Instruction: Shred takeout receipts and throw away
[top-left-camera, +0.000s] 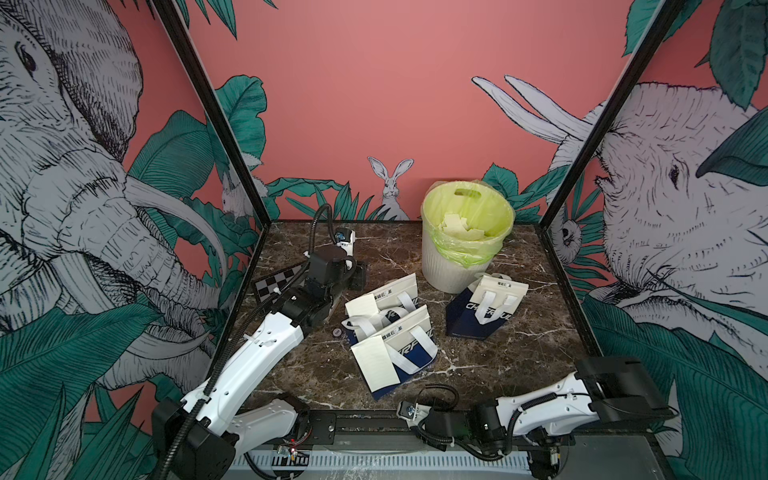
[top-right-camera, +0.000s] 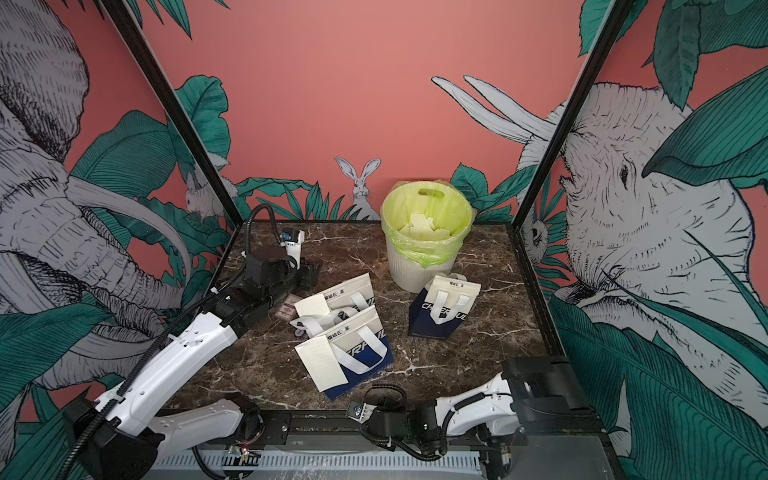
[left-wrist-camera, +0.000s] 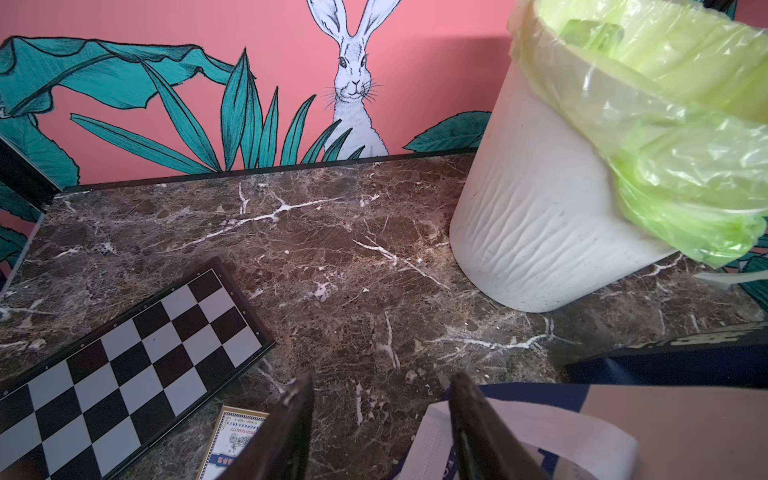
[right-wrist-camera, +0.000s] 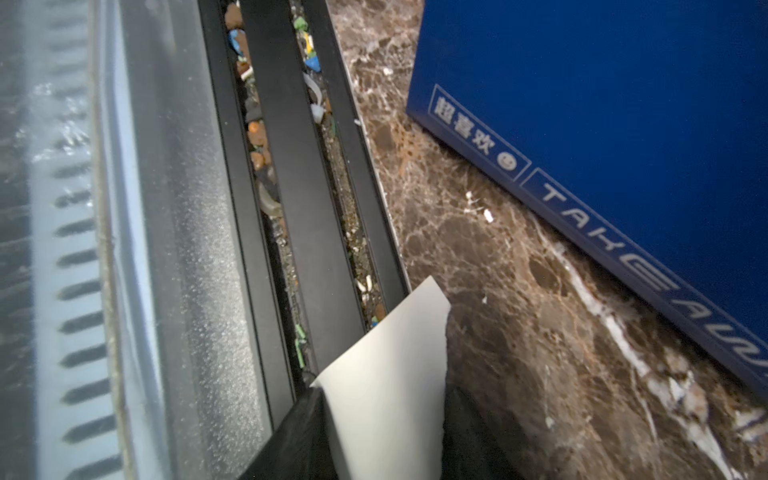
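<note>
The left gripper is open and empty, above the table left of the bags. Low at the front edge, my right gripper stands part open, with a pale paper piece (right-wrist-camera: 392, 368) with a ragged right edge between its fingers; how firmly it is held does not show. Pale receipts lie against the front bag (top-left-camera: 417, 352) and the bag behind it: a front receipt (top-left-camera: 374, 362) and a back receipt (top-left-camera: 362, 305). The white bin (top-left-camera: 448, 272), lined with a yellow-green bag, contains several paper pieces (top-left-camera: 460, 228).
A third takeout bag (top-left-camera: 484, 312) stands in front of the bin. Behind the left arm lies a checkered board (left-wrist-camera: 136, 376), with a small printed card (left-wrist-camera: 232, 440) nearby. Table on the right is clear. A black slotted rail (right-wrist-camera: 304, 200) runs along the front edge.
</note>
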